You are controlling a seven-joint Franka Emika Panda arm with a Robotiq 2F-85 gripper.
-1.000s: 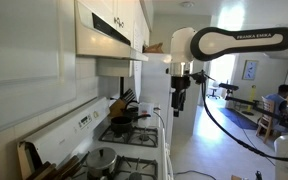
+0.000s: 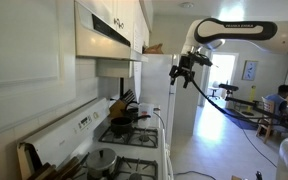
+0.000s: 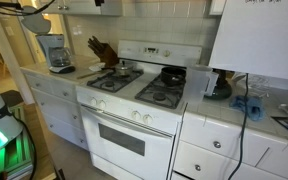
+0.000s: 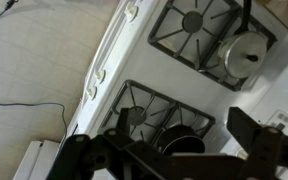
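Observation:
My gripper (image 2: 183, 77) hangs high in the air over the stove side, well above the cooktop. In the wrist view the gripper has its two dark fingers spread wide, and nothing shows held between them. Far below, a black pan (image 4: 182, 140) sits on a burner, in line with the gap. A lidded silver pot (image 4: 244, 52) rests on another burner. From the front, the silver pot (image 3: 125, 68) stands on the left of the white stove (image 3: 129, 135), the black pan (image 3: 173, 74) on the right.
Beside the stove are a knife block (image 3: 105, 52) and a coffee maker (image 3: 55, 52) on the left counter. A range hood (image 2: 102, 42) and cabinets overhang the cooktop. The right counter carries a blue item (image 3: 248, 106). Open floor (image 2: 209, 155) lies in front; a person (image 2: 282, 100) sits far off.
The gripper has risen in exterior view 1 and shifted slightly right, with the arm lifting too. The pots stay where they were.

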